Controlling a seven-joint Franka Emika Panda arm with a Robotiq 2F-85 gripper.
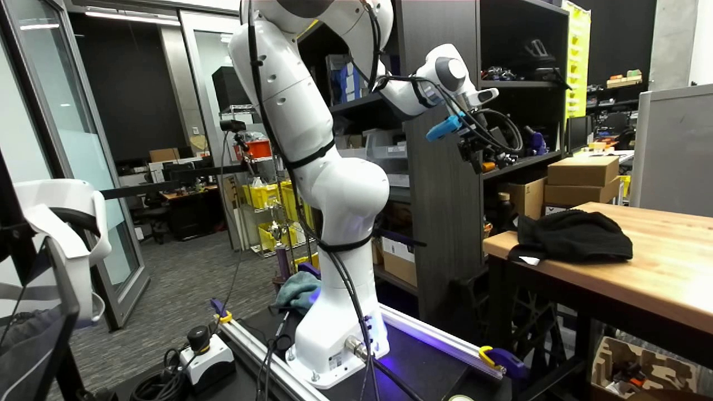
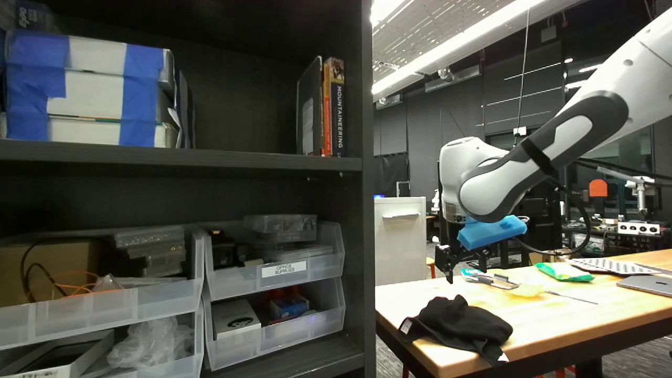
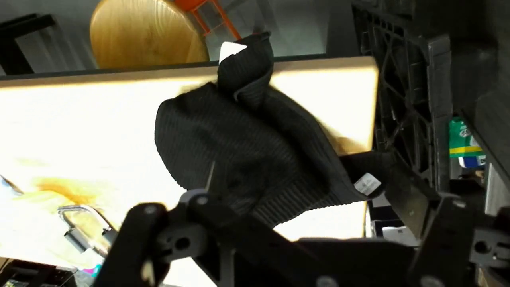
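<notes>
A crumpled black knit garment (image 1: pixel 575 237) lies near the corner of the wooden table (image 1: pixel 675 267). In the wrist view the garment (image 3: pixel 224 138) fills the middle, part of it reaching over the table's edge and a pale label (image 3: pixel 367 183) showing at the right. My gripper is open, its fingers spread wide above the cloth with nothing held between them. From the second exterior view, the gripper (image 2: pixel 454 264) hangs above the garment (image 2: pixel 463 321), clear of it. A blue block-like part (image 2: pixel 491 232) is mounted by the wrist.
A dark shelf unit (image 2: pixel 367 189) with clear bins stands beside the table. Metal clips (image 3: pixel 83 229) and a yellowish item lie farther along the tabletop. A round wooden stool (image 3: pixel 143 33) and a black crate (image 3: pixel 406 95) flank the table's edges.
</notes>
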